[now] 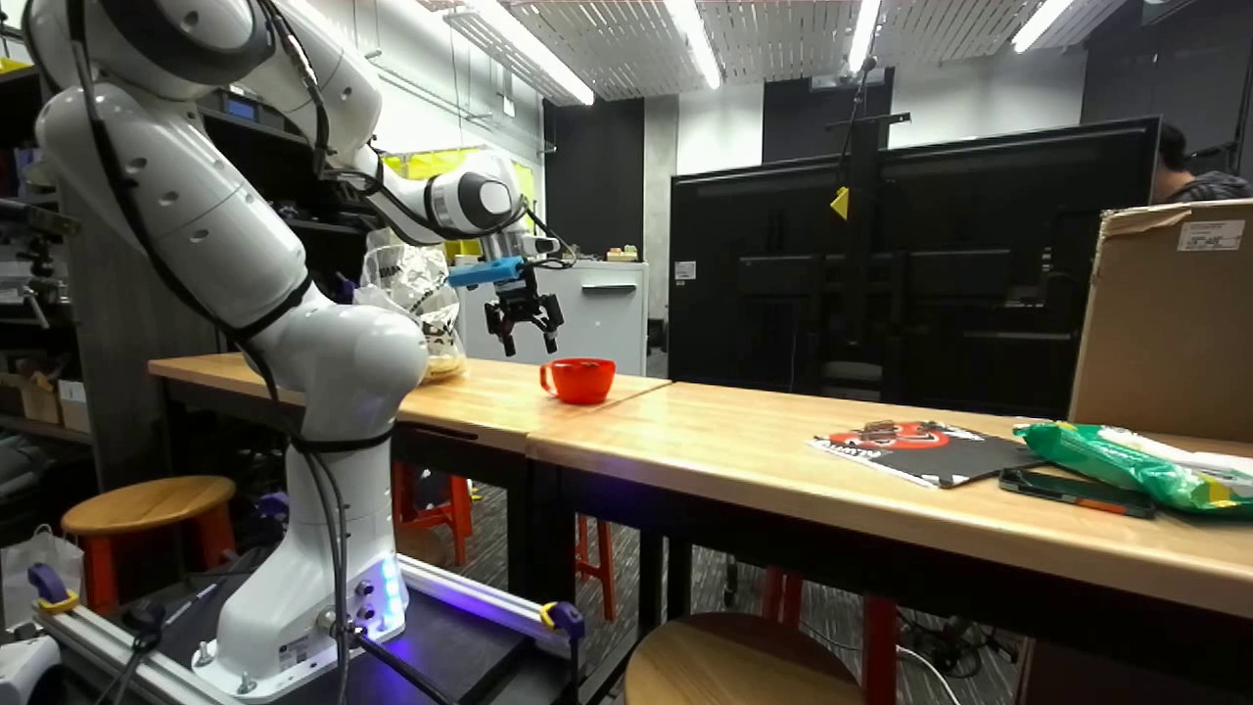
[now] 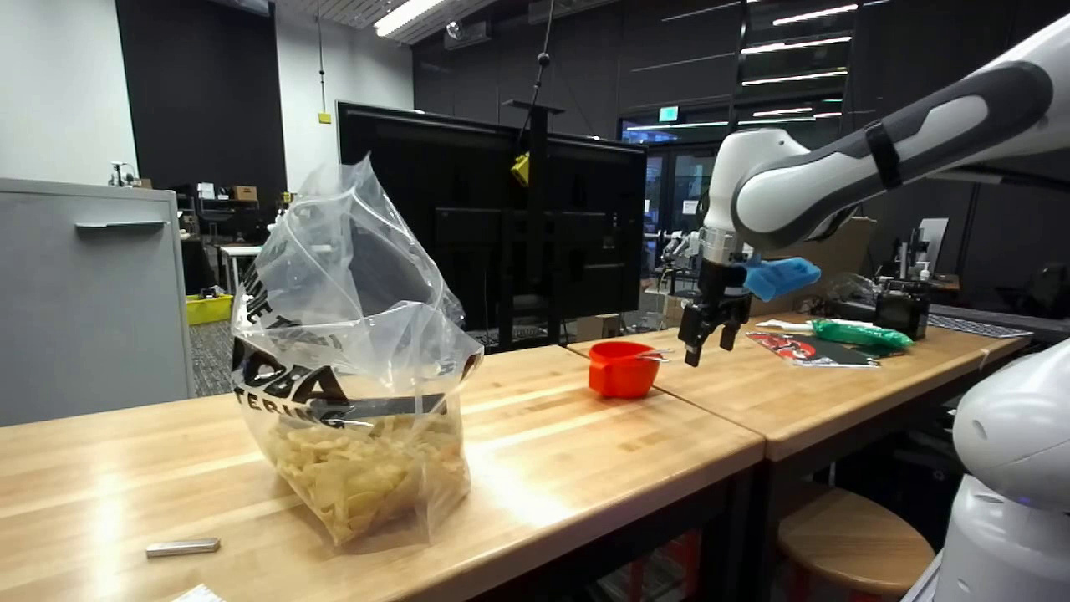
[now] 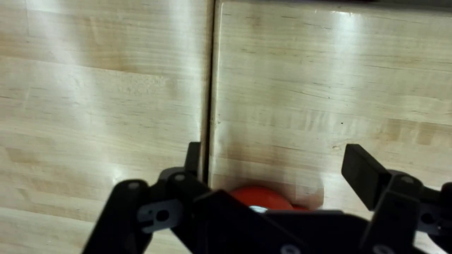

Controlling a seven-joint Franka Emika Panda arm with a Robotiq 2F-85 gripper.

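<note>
A red cup [image 1: 581, 382] with a side handle stands upright on the wooden table, close to the seam between two tabletops. In exterior view 2 the red cup [image 2: 624, 369] has something thin and light sticking out at its rim. My gripper [image 1: 529, 340] hangs above the tabletop, pointing down and apart from the cup. Its two fingers are spread wide with nothing between them. From the wrist, only part of the cup [image 3: 262, 196] shows at the bottom, mostly hidden behind the open gripper.
A clear bag of chips [image 2: 371, 441] stands on the table, with a small metal bar [image 2: 182, 547] nearby. Farther along lie a black-and-red folder [image 1: 922, 446], a dark flat device [image 1: 1075, 493] and a green package [image 1: 1128, 460]. A cardboard box [image 1: 1175, 323] stands behind them.
</note>
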